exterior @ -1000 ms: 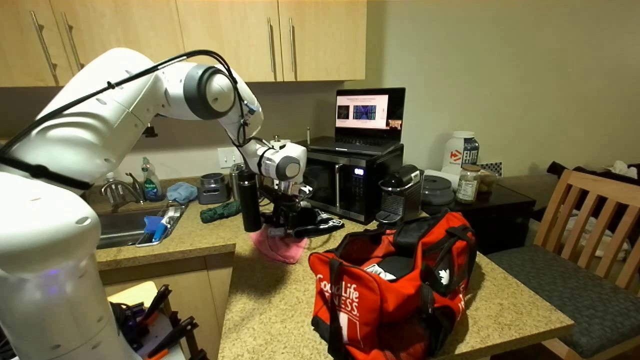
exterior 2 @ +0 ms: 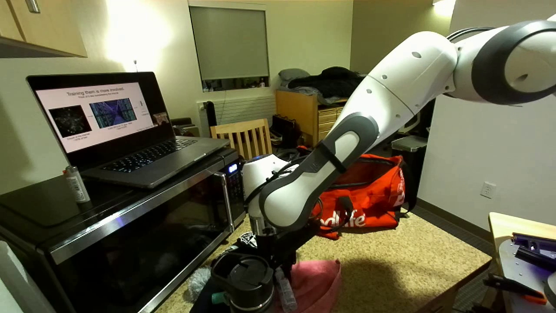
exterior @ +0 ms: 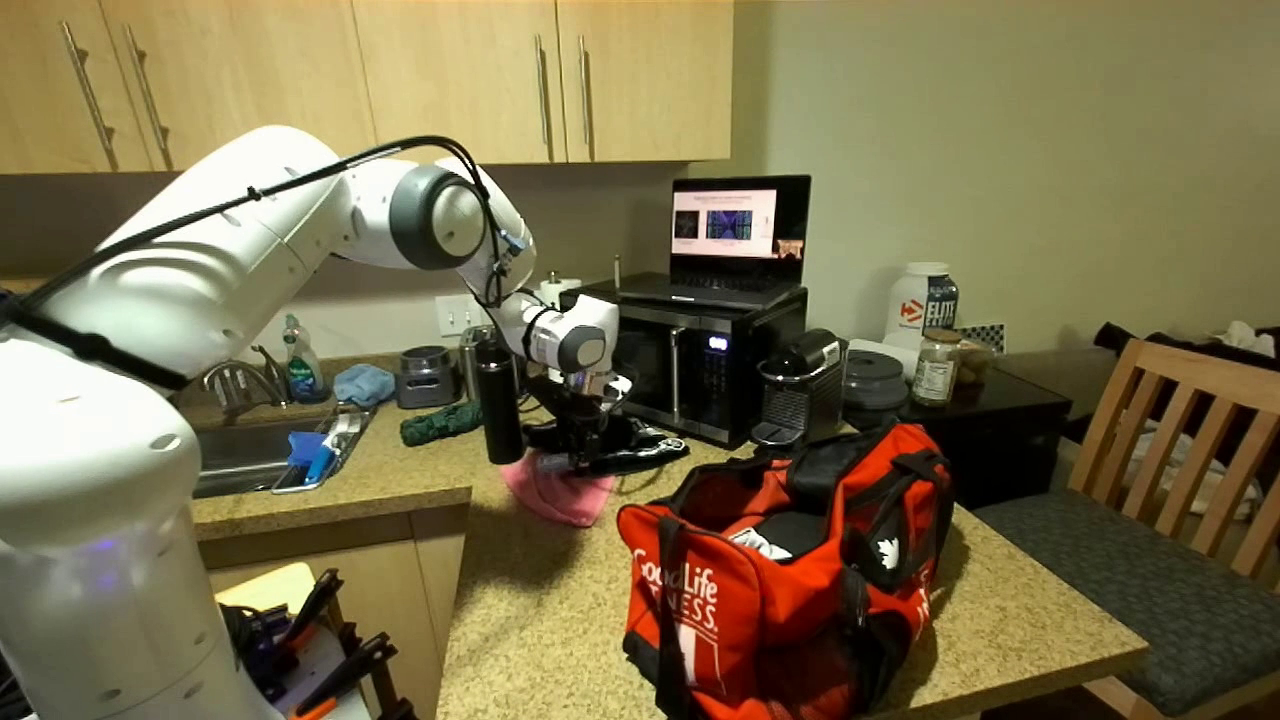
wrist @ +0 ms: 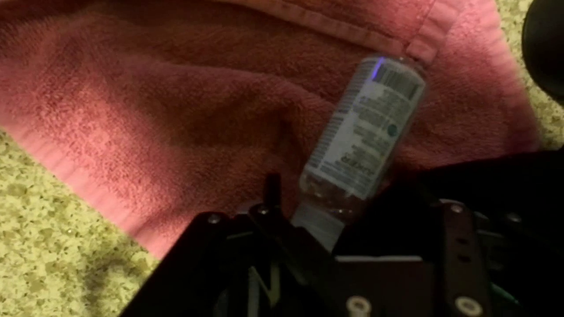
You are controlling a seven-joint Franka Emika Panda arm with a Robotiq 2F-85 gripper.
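A clear bottle with a white label [wrist: 365,127] lies on a pink towel [wrist: 211,116] in the wrist view. Its cap end points toward my gripper, between the fingers, which stand part open; contact with the bottle cannot be made out. The right finger blends into dark fabric. In exterior view 1 my gripper [exterior: 584,454] is low over the towel [exterior: 555,490], beside a tall black bottle [exterior: 498,404]. The clear bottle [exterior 2: 285,292] also shows in exterior view 2. A red gym bag [exterior: 732,576] stands open on the counter.
Black clothing [exterior: 636,456] lies just right of my gripper, in front of the microwave [exterior: 672,372] that bears a laptop [exterior: 738,240]. A coffee machine [exterior: 801,390] stands farther right. Only the front part of the counter [exterior: 528,612] left of the bag is clear.
My gripper has moved slightly lower and the upper arm has tilted forward. The towel, the bag and the black bottle stay in place.
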